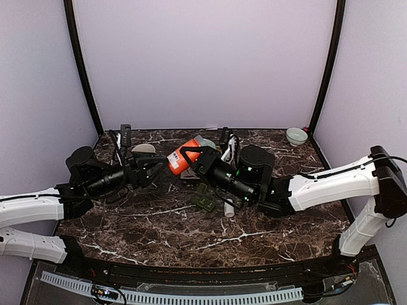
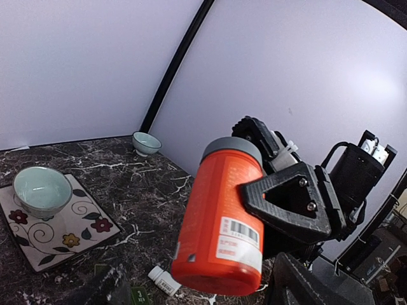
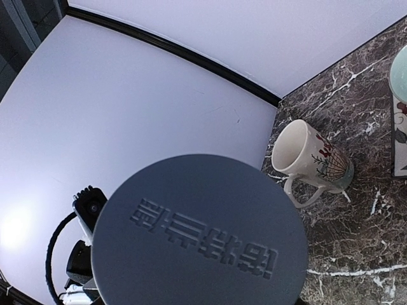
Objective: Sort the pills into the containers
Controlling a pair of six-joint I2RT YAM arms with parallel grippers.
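Note:
An orange-red pill bottle [image 1: 182, 157] with a grey cap is held tilted in the air, my right gripper [image 1: 198, 157] shut around its side near the cap. In the right wrist view the grey cap [image 3: 200, 235] fills the lower middle and hides the fingers. Just left of the bottle's base, my left gripper [image 1: 156, 170] is open, with a small gap to the bottle. From the left wrist, the bottle [image 2: 219, 210] appears ahead of the parted fingers, its label facing me. A small white bottle [image 1: 229, 208] lies on the marble table, partly under the right arm.
A green pill box [image 1: 204, 202] lies at mid-table. Behind it a pale bowl [image 2: 42, 190] rests on a flowered tray [image 2: 82, 244]. Another bowl [image 1: 296, 135] stands at the back right. A mug is at the back left. The front table is clear.

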